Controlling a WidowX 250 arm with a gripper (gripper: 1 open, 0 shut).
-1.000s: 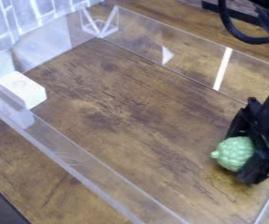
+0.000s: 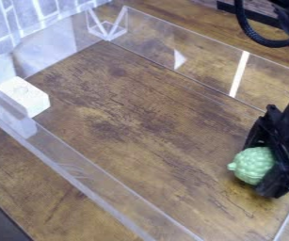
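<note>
A knobbly pale green object (image 2: 251, 165) rests on the wooden floor of a clear-walled enclosure at the lower right. My black gripper (image 2: 270, 165) comes in from the right edge and is low around it, open, with the object between or just in front of its fingers. The far finger is largely hidden, so I cannot tell whether both touch it.
Clear plastic walls (image 2: 72, 174) border the wooden area. A white block (image 2: 23, 96) sits at the left corner. A black cable (image 2: 260, 33) loops at the top right. The middle of the floor is bare.
</note>
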